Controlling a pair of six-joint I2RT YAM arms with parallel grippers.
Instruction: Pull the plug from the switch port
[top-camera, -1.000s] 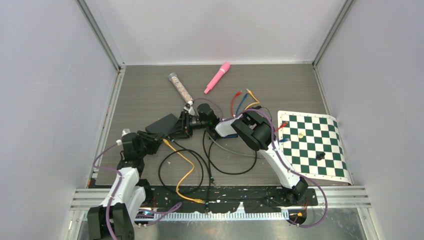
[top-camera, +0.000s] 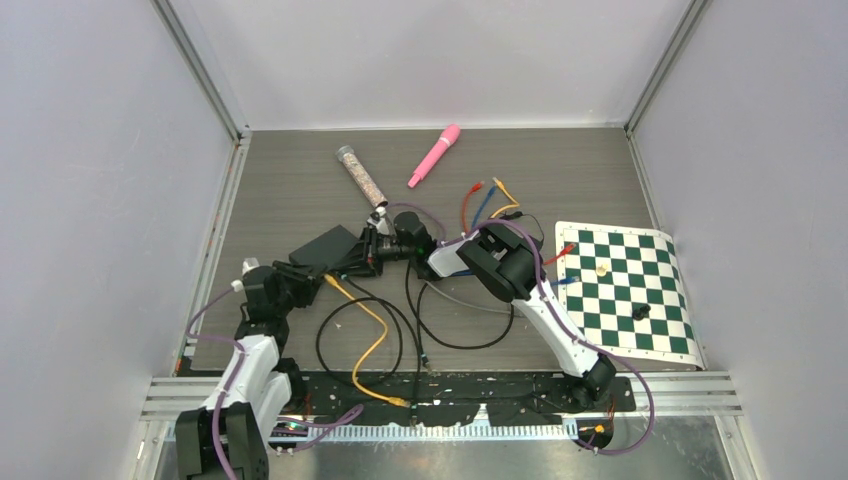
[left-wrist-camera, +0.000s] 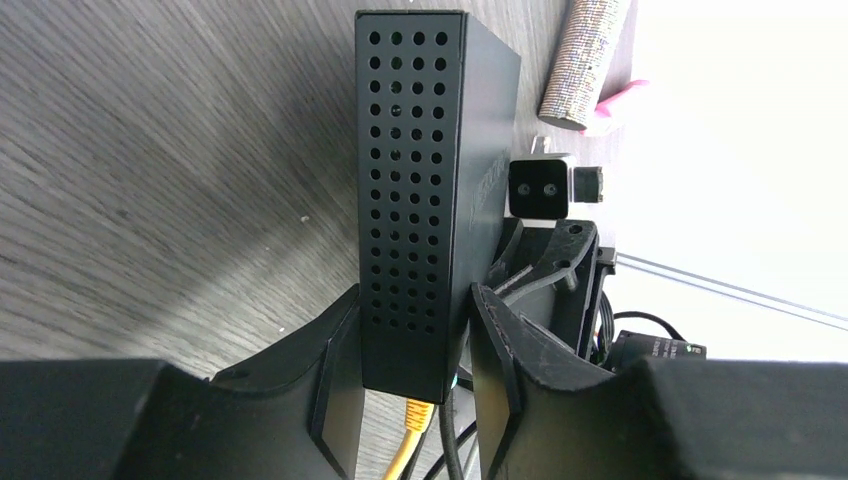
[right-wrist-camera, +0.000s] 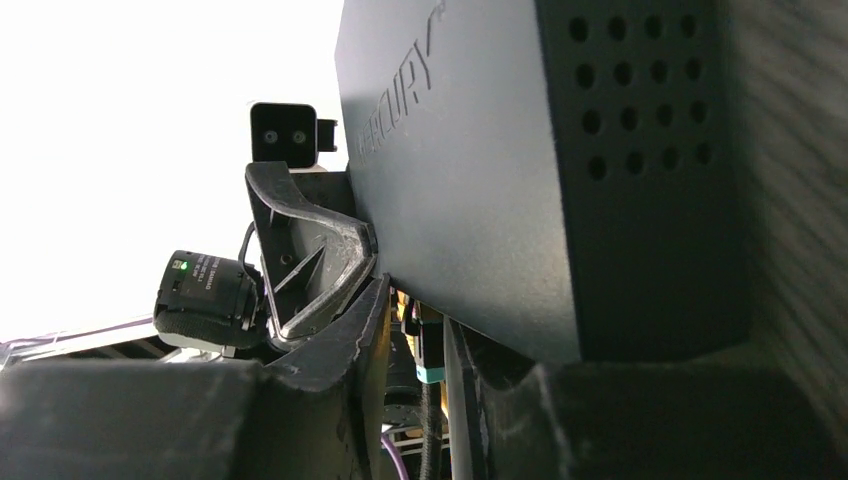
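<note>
The dark perforated switch (left-wrist-camera: 406, 180) (right-wrist-camera: 460, 180) (top-camera: 323, 246) sits between my grippers. My left gripper has a finger at each side of the switch's near end, apparently shut on it. My right gripper is just below the switch's port edge, around the connectors of a black cable with a teal tip (right-wrist-camera: 430, 374); whether it grips one I cannot tell. A yellow cable (left-wrist-camera: 405, 450) (top-camera: 372, 314) runs from beneath the switch.
A bead tube (top-camera: 362, 175) and pink wand (top-camera: 434, 156) lie behind. Loose short cables (top-camera: 480, 200) lie behind my right arm, with a chessboard (top-camera: 620, 300) to the right. Black cable loops (top-camera: 470, 346) cover the front middle.
The right arm has shifted very slightly around its elbow and wrist. The switch and left arm look unchanged.
</note>
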